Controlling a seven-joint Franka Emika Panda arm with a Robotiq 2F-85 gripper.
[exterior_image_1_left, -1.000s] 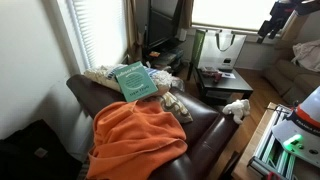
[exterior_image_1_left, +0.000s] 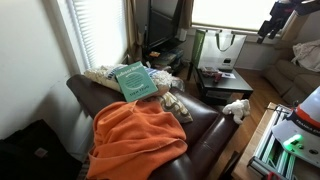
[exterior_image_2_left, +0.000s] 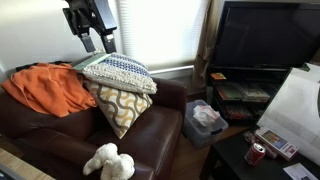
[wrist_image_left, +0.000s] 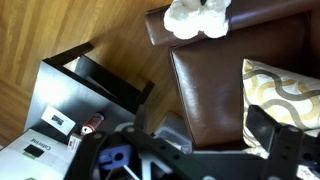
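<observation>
My gripper (exterior_image_2_left: 98, 46) hangs in the air, its fingers apart and nothing between them. In exterior view 1 it shows small and dark at the upper right (exterior_image_1_left: 269, 39); in the wrist view the fingers frame a brown leather seat (wrist_image_left: 205, 85) below. A white plush toy (wrist_image_left: 197, 17) lies on the sofa arm, well away from the fingers; it also shows in both exterior views. An orange blanket (exterior_image_1_left: 138, 140) is spread over the sofa. Close to it are a patterned cushion (exterior_image_2_left: 122, 107) and a green flat item (exterior_image_1_left: 135, 81).
A black low table (exterior_image_1_left: 222, 86) carries a red can (exterior_image_2_left: 256, 153), a box (exterior_image_2_left: 277, 143) and a large white bag (exterior_image_1_left: 216, 50). On the floor stands a clear plastic bin (exterior_image_2_left: 204, 124). A television (exterior_image_2_left: 268, 38) is at the back. Wooden floor (wrist_image_left: 130, 40) lies open between sofa and table.
</observation>
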